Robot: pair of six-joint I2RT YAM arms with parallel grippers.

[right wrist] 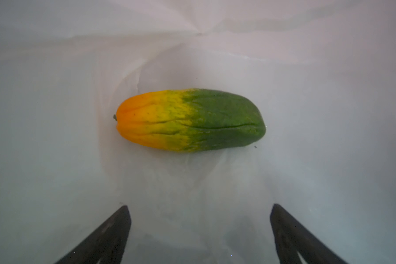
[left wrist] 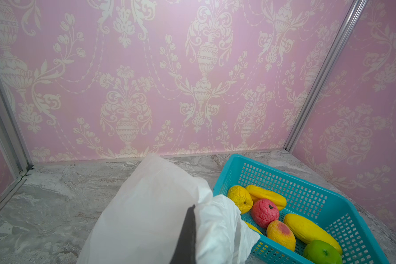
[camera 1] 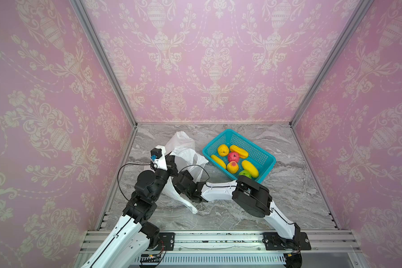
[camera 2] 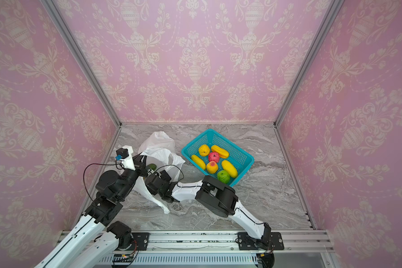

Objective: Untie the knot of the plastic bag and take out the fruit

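Observation:
The white plastic bag (camera 1: 181,141) lies on the left half of the table with its mouth spread. At its upper rim my left gripper is shut, with bag film on both sides of its dark fingers. Inside the bag rests a papaya-like fruit (right wrist: 191,120), orange at one end and green at the other; a bit of its green end also shows in the top right view. My right gripper stands open within the bag, its fingertips short of the fruit and nothing between them.
A turquoise basket (camera 1: 267,168) stands right of the bag, holding several fruits, among them a green one (left wrist: 322,253) and a peach (left wrist: 280,234). The right forearm (camera 1: 218,191) passes close to its front corner. Table on the far right is bare.

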